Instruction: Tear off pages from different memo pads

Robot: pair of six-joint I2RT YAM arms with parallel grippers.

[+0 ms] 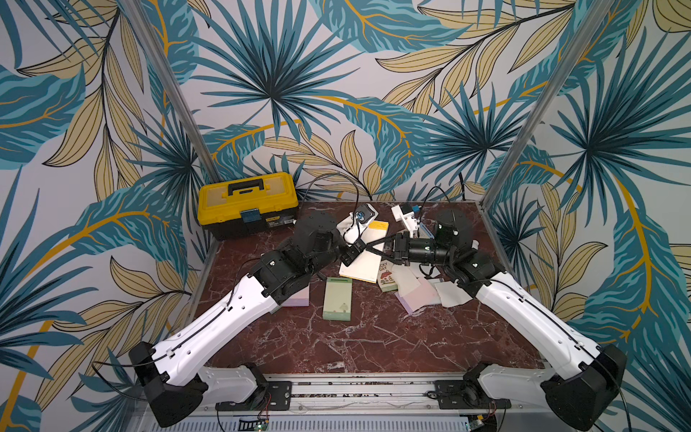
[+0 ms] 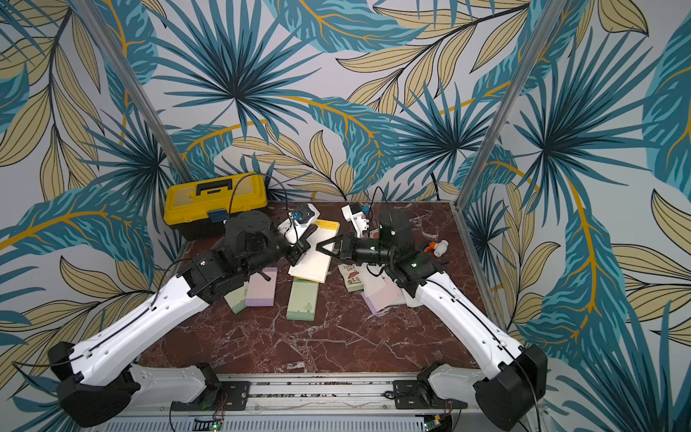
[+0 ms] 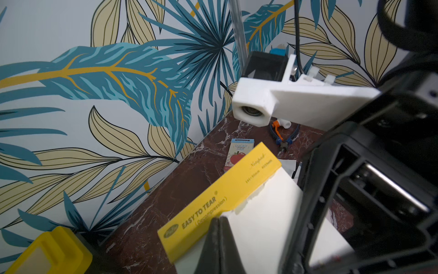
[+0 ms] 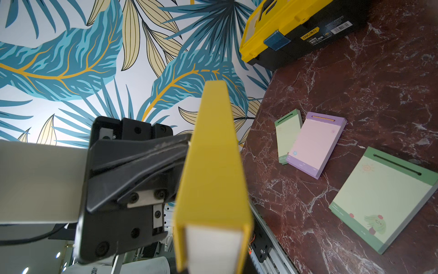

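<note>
A yellow-headed white memo pad [image 3: 219, 201] hangs above the table between my arms, tilted, with my right gripper [image 1: 383, 249] shut on it. Seen from the right wrist, the pad's yellow edge [image 4: 214, 155] covers much of the view and hides one finger. Under the yellow strip a ragged white torn edge shows. My left gripper is shut in front of the white page, its tips just below the strip; whether any paper lies between them is not visible. On the table lie two green pads [image 4: 383, 196] [image 4: 288, 134] and a purple pad [image 4: 317, 143].
Loose sheets [image 1: 421, 295] and a small printed pad [image 2: 352, 277] lie below the right arm. A yellow-and-black toolbox [image 1: 248, 201] stands at the back left. Pliers [image 3: 283, 137] lie at the right. The table's front strip is clear.
</note>
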